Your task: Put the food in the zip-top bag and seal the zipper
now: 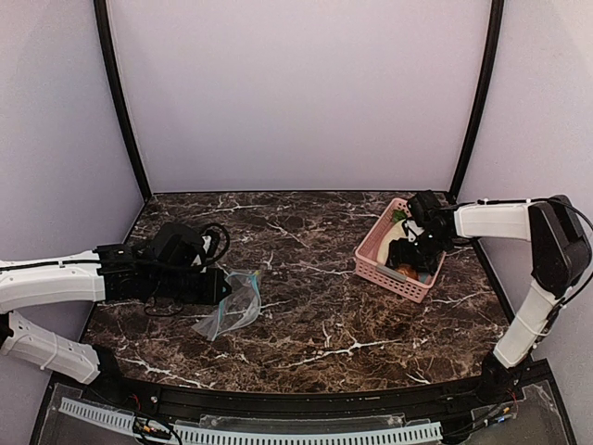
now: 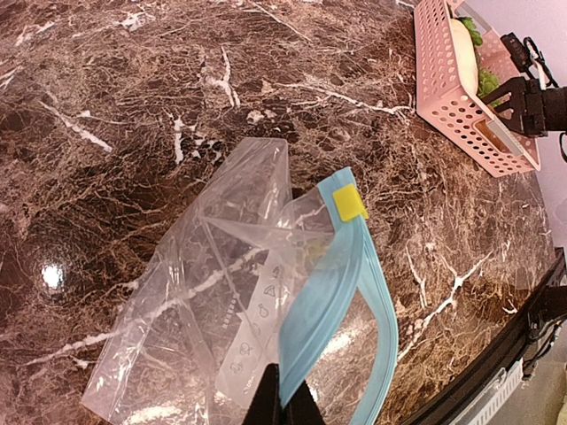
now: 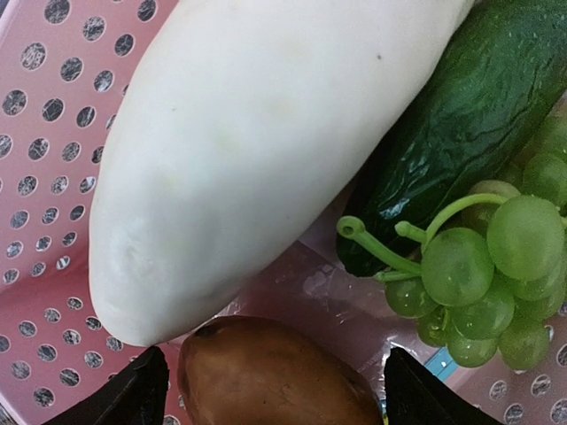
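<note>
In the left wrist view my left gripper is shut on the light-blue zipper edge of the clear zip top bag [image 2: 190, 292]; the bag hangs partly open, with a yellow tab [image 2: 350, 203] on its zipper strip. My right gripper [image 1: 408, 255] is down inside the pink basket [image 1: 397, 286]. Its fingers [image 3: 142, 390] stand open on both sides of a brown, potato-like food [image 3: 270, 376], whose lower end is cut off by the frame; no grip on it shows. Beside it lie a long white vegetable [image 3: 239, 150], a green cucumber [image 3: 469, 115] and green grapes [image 3: 496, 274].
Perforated basket walls [image 3: 53, 177] rise close around the right fingers. Something flat with a blue strip [image 3: 438, 363] lies under the food. Between bag and basket the dark marbled table [image 1: 306, 269] is clear.
</note>
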